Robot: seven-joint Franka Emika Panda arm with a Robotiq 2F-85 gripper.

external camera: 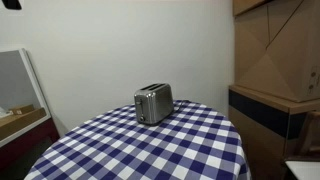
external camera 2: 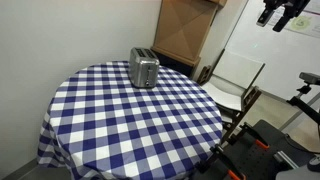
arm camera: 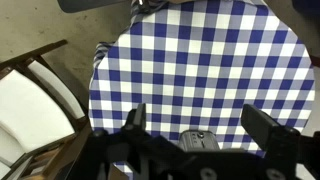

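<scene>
A silver toaster with slots on top stands upright on the table, which has a blue and white checked cloth (external camera 2: 130, 125). The toaster (external camera: 154, 104) is towards the back of the cloth in both exterior views. In the wrist view the toaster (arm camera: 198, 140) shows at the bottom, partly hidden by the gripper body. High above the table, my gripper looks down with its fingers wide apart and nothing between them. Exterior view 2 has the gripper (external camera 2: 272, 20) at the top right, well clear of the toaster.
Large cardboard boxes (external camera: 280, 45) stand behind the table. A white-seated chair (external camera 2: 232, 88) is beside it, with a black stand (external camera 2: 262, 145) in front. Apart from the toaster, the cloth is bare.
</scene>
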